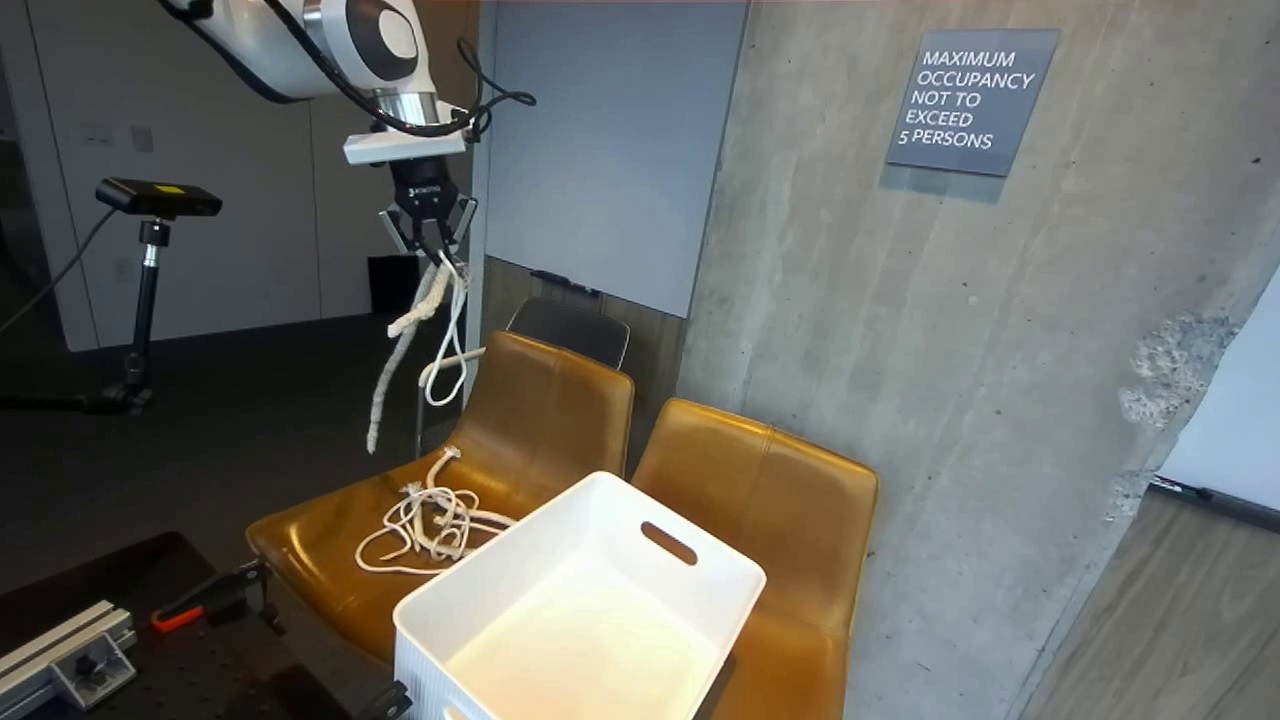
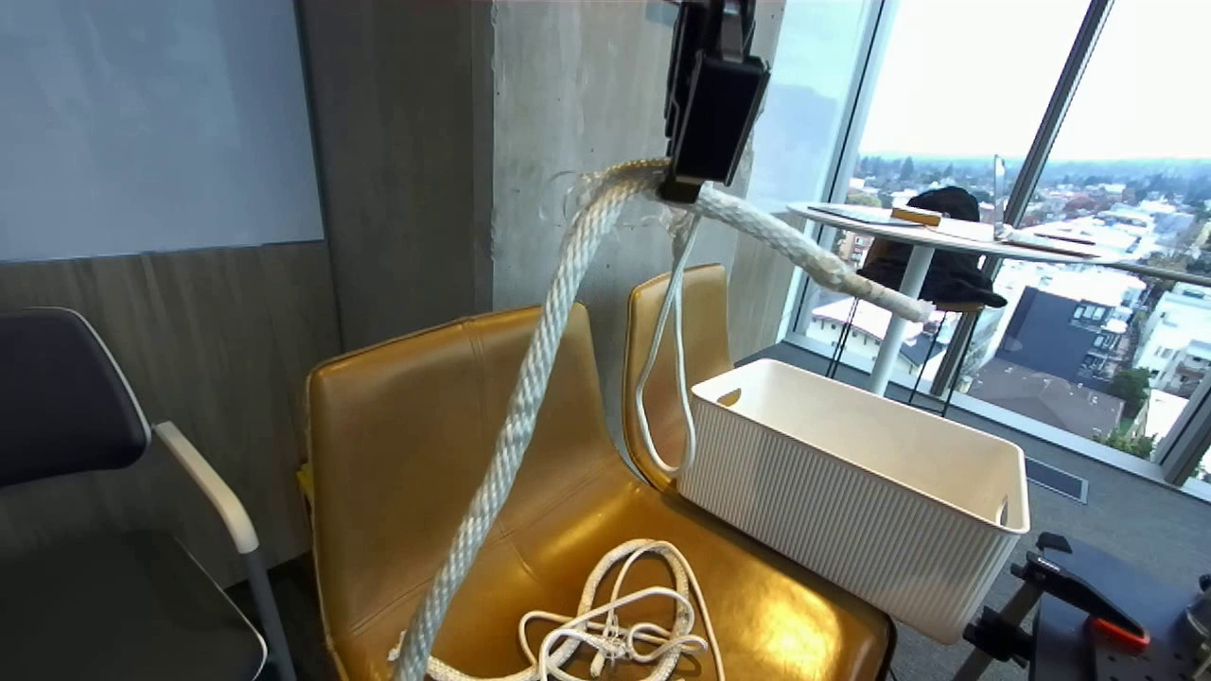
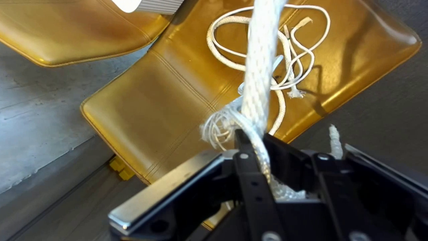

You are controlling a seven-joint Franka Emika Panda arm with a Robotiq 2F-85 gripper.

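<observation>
High over the left leather chair, my gripper [image 1: 439,250] is shut on a bundle of white rope [image 2: 552,312]. One thick length hangs far down on one side, a shorter stub sticks out on the other, and a thin cord loop [image 2: 686,454] dangles between them. In the wrist view, thick rope [image 3: 258,60] crosses the fingertips, with frayed strands beside it. More rope [image 1: 434,522] lies tangled on the chair seat below. The white ribbed bin [image 1: 576,600] stands to the right of that pile; its visible floor is bare.
The tan chair [image 2: 454,431] holds the loose rope, and a second tan chair [image 1: 768,516] stands behind the bin. A camera on a stand [image 1: 156,198] rises at the left. A dark table with a clamp [image 1: 210,600] is at front left.
</observation>
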